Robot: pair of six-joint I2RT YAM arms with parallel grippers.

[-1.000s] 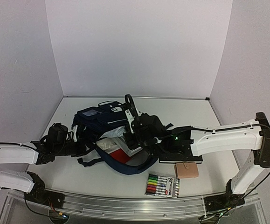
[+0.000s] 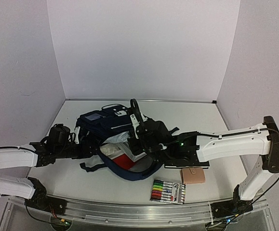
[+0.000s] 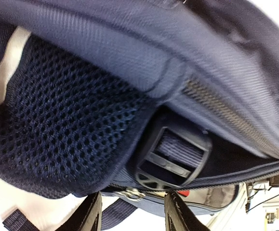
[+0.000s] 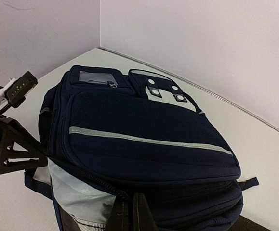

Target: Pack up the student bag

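The navy student bag (image 2: pixel 105 120) lies on the table with its mouth open towards the front. Inside show a red item (image 2: pixel 124 161) and a pale flat item (image 2: pixel 135 155). At the bag's left side, my left gripper has its fingers apart, near a zipper pull (image 3: pixel 132 193) and a buckle (image 3: pixel 174 158). My right gripper is shut on the zippered edge of the bag's upper flap, its narrow fingers close together. A pack of coloured markers (image 2: pixel 168 191) and a pinkish-brown wallet (image 2: pixel 192 175) lie in front, outside the bag.
Partly under the right arm lies a dark flat item (image 2: pixel 202 164), mostly hidden. A loose strap (image 2: pixel 93 167) extends from the bag's front left. The table (image 2: pixel 216 178) is bare at the right and along the back; walls enclose it.
The left gripper has shifted slightly right and away from the front edge, along the bag's side. Right arm, markers and wallet stay where they were.
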